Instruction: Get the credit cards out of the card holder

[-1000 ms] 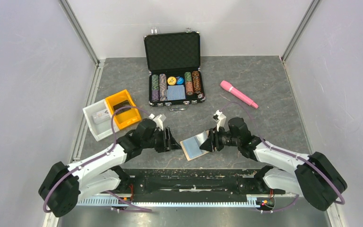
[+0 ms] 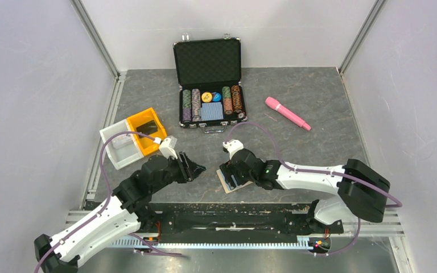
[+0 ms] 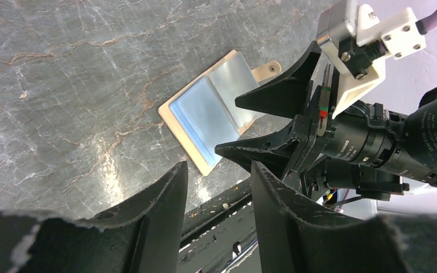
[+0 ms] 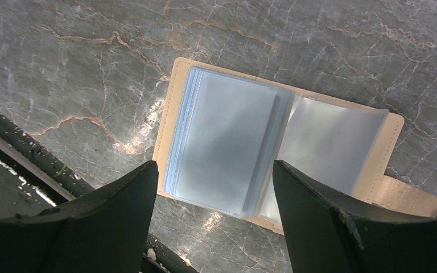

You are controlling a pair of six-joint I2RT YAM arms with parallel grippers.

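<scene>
The card holder (image 4: 227,136) lies spread flat on the grey table, a tan cover with bluish clear sleeves and a snap strap (image 4: 415,196). No card can be made out inside the sleeves. My right gripper hangs above it with open fingers, empty, and hides much of it in the top view. To the left of the holder, my left gripper (image 2: 200,170) stands open over bare table with nothing between its fingers. The left wrist view shows the holder (image 3: 205,116) beyond its fingertips, partly behind the right gripper's black fingers (image 3: 273,98).
At the back stands an open black case (image 2: 207,62) of poker chips. A white tray (image 2: 107,136) and a yellow tray (image 2: 162,132), the latter with a dark item inside, sit at left. A pink stick (image 2: 287,114) lies at the back right. Bare table separates them.
The right gripper has moved left, from the holder's right end to over its middle. The left gripper has shifted slightly left and back. The holder stays put.
</scene>
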